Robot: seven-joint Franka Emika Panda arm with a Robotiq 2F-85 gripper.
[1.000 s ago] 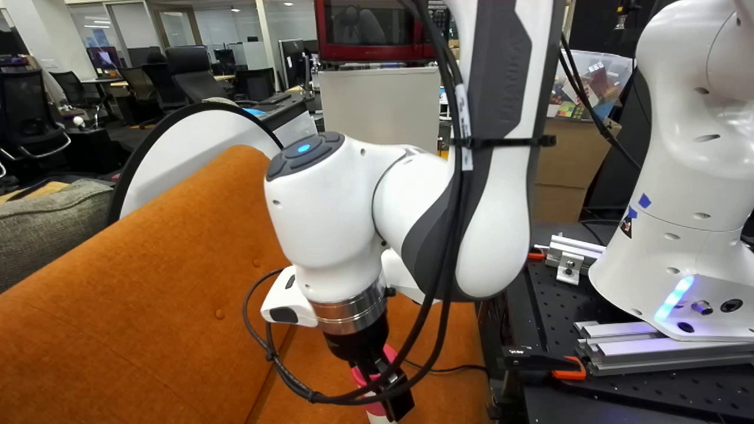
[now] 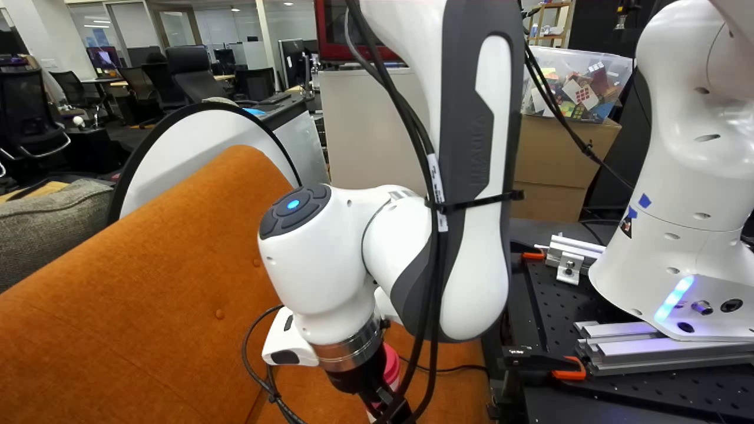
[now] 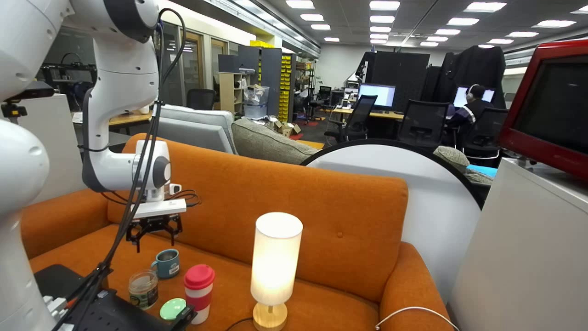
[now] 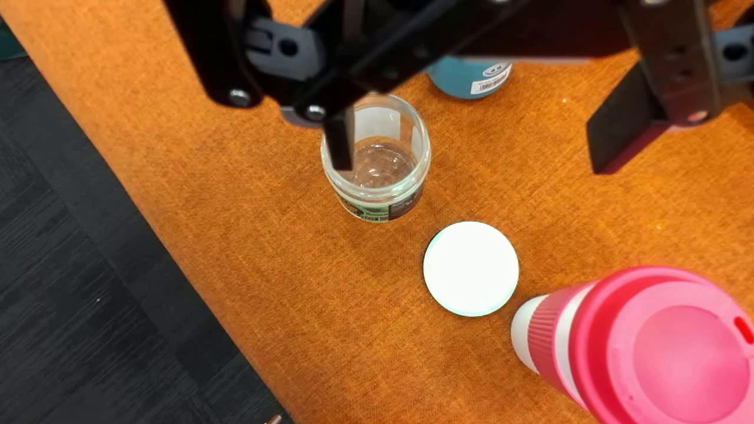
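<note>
My gripper stands open, its two fingertips far apart with nothing gripped between them. In exterior view 2 the gripper [image 3: 155, 246] hangs above and slightly left of a blue mug [image 3: 168, 264]. An open glass jar [image 4: 376, 180] sits on the orange seat; in the wrist view the left finger [image 4: 340, 145] overlaps its mouth, and contact cannot be told. Beside the jar lies a round pale lid [image 4: 471, 268], greenish in exterior view 2. A pink-lidded cup [image 4: 668, 346] with white bands stands to the lid's right. Only the lower part of the mug [image 4: 470, 76] shows at the wrist view's top.
A lit lamp [image 3: 277, 259] stands on the orange couch [image 3: 342, 212], right of the cup. The backrest rises behind the gripper. A black mounting table [image 2: 657, 381] borders the seat. Cables [image 2: 431, 282] hang along the arm. Seat space between lamp and right armrest is clear.
In exterior view 1 the arm has come lower and shifted slightly left. The hand now reaches nearer the seat, its lower end cut off by the frame's bottom.
</note>
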